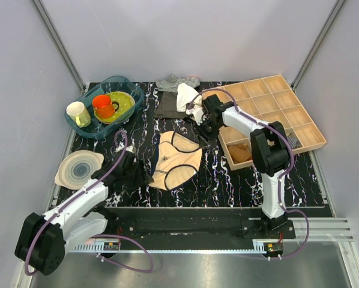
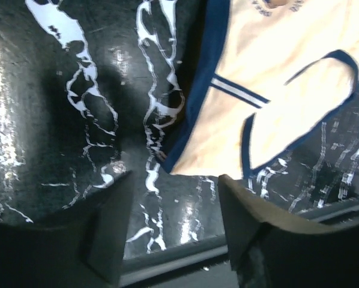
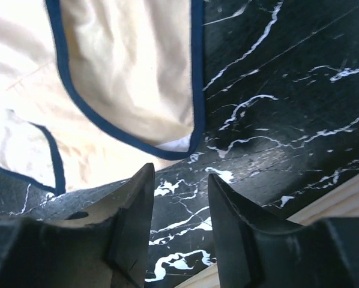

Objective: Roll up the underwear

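Note:
Peach underwear with dark navy trim [image 1: 174, 157] lies spread nearly flat on the black marbled table, between my two arms. At its near left corner is my left gripper [image 1: 148, 179]; in the left wrist view the fingers [image 2: 251, 222] stand apart, with the cloth's corner just beyond them and nothing visible between. My right gripper [image 1: 203, 141] is by the far right corner. Its fingers [image 3: 140, 210] are also parted in the right wrist view, with the trimmed corner of the underwear [image 3: 131, 114] just past the tips and bare table in the gap.
A wooden divided box [image 1: 275, 102] stands to the right, its edge close to my right gripper. A teal basket [image 1: 94, 133] with cups and a plate is at the back left. Folded cloths [image 1: 167, 107] lie at the back; a pale lid [image 1: 78, 169] lies at left.

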